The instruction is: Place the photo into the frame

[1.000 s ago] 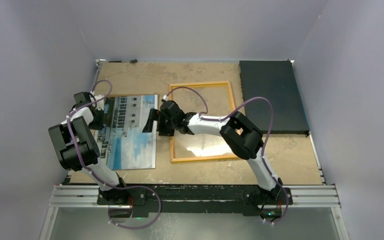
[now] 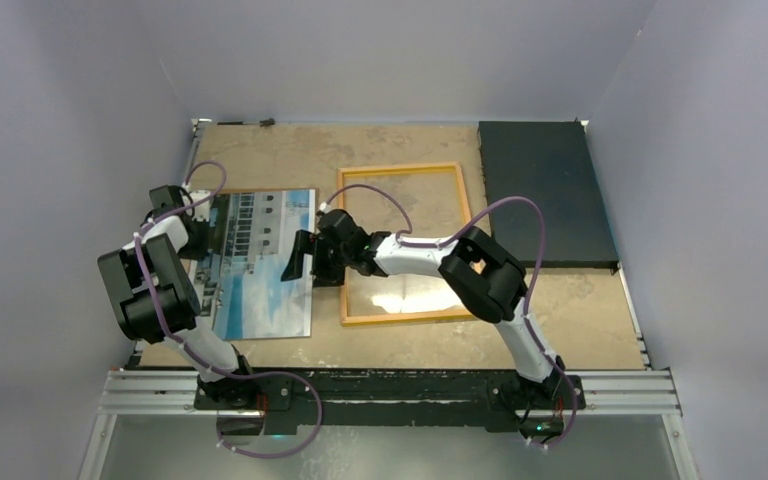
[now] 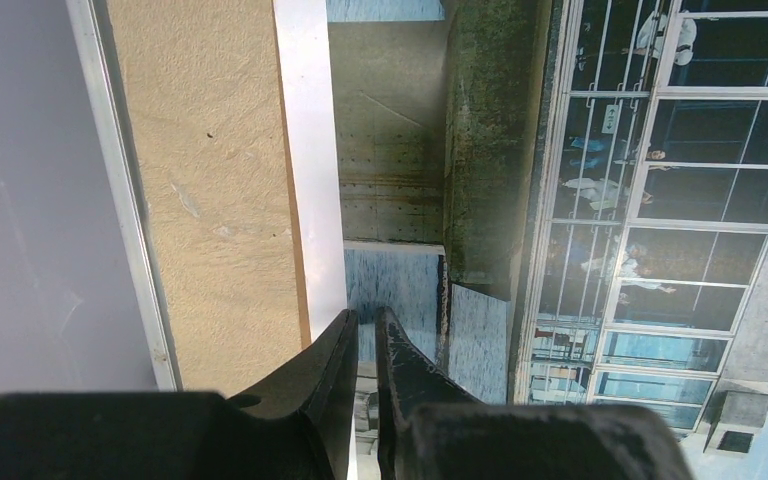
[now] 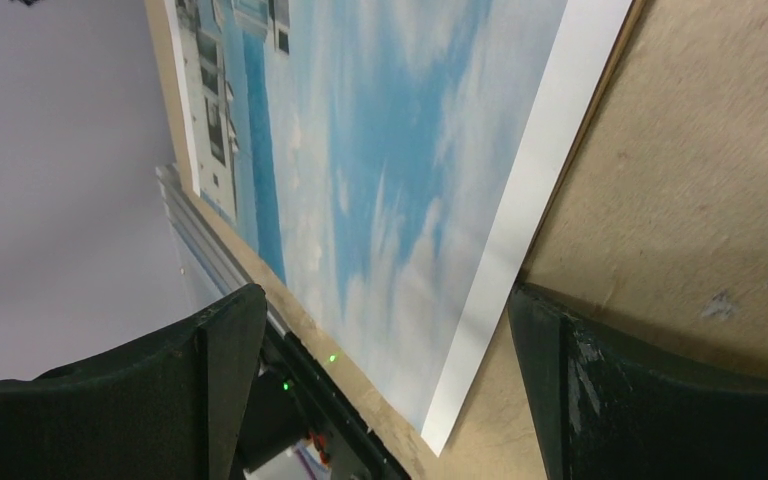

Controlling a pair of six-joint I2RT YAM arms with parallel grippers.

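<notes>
The photo (image 2: 265,285), a picture of sky and buildings with a white border, lies flat at the table's left. The empty wooden frame (image 2: 401,322) lies to its right. At the photo's left border, my left gripper is slightly open; its fingertips are a narrow gap apart, with the photo's surface showing between them and nothing visibly gripped. My right gripper is wide open at the opposite border. One of its fingers is over the photo, while the other finger (image 4: 550,370) stands just outside the white edge, close against it.
A dark flat panel (image 2: 550,195) lies at the back right. Bare table (image 2: 580,320) shows in front of it and behind the photo. Walls enclose the sides and back; my right arm reaches across the frame.
The right gripper has come slightly toward the table's front and settled at the photo's right edge. In the top view the left arm, photo and frame look unmoved.
</notes>
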